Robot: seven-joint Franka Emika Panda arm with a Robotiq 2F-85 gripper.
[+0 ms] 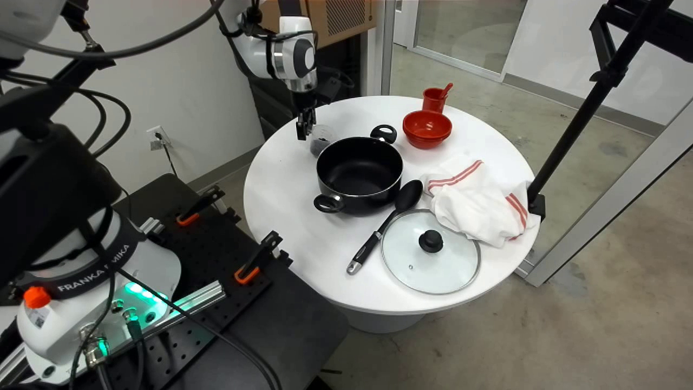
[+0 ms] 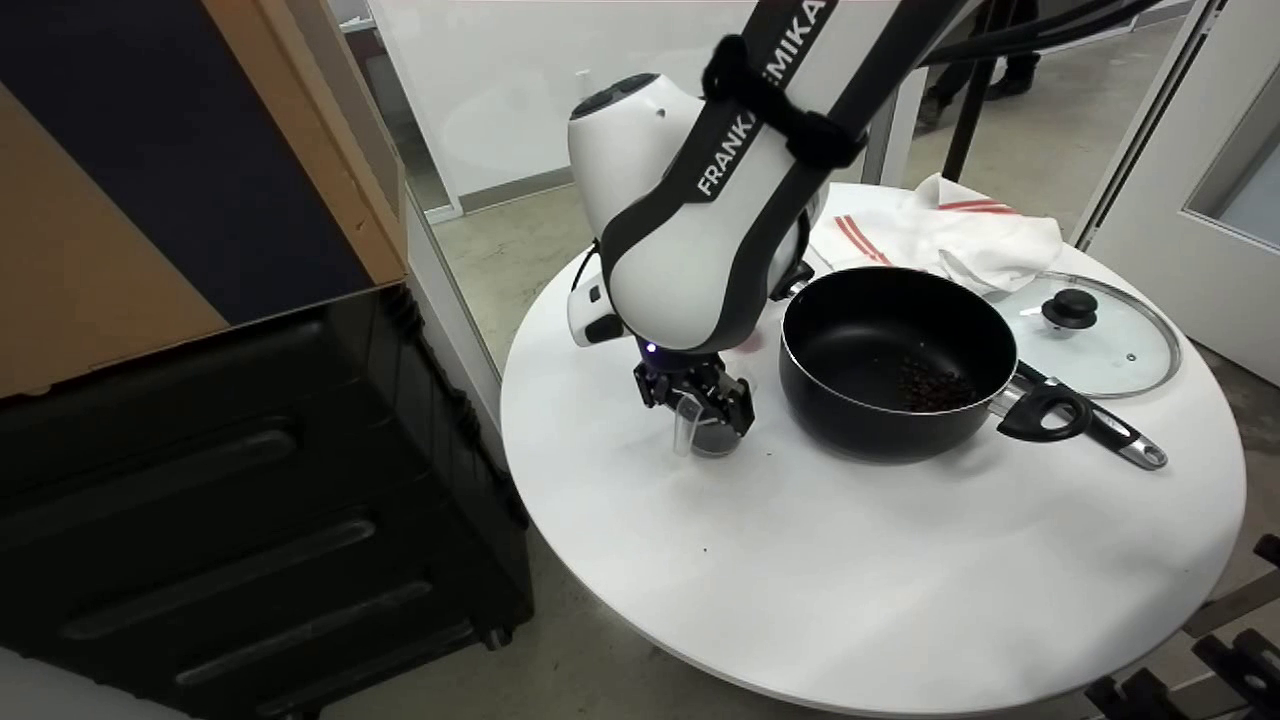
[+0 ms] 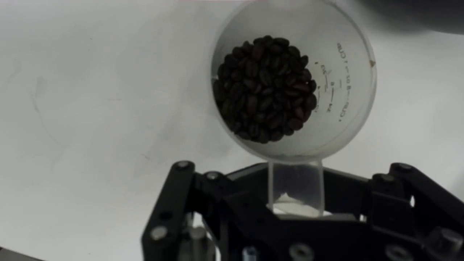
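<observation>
A clear plastic measuring cup (image 3: pixel 348 130), marked on its wall and partly filled with dark beans (image 3: pixel 265 91), stands upright on the white table. Its clear handle (image 3: pixel 296 211) points toward my gripper. In the wrist view the black fingers come in from both sides to the handle, and they appear shut; the handle covers part of the fingertips, so whether they pinch it cannot be made out. Exterior view 2 shows the gripper low over the table at the cup. Close by is the black pot (image 2: pixel 900 420), with some beans (image 2: pixel 936 390) on its floor.
Red bowls (image 1: pixel 426 130) and a red cup (image 1: pixel 433 101) stand at the back. A black spoon (image 1: pixel 380 234), glass lid (image 1: pixel 416 266) and striped towel (image 1: pixel 481 201) lie on the pot's other side. Table (image 2: pixel 840 576) is clear toward the front in exterior view 2.
</observation>
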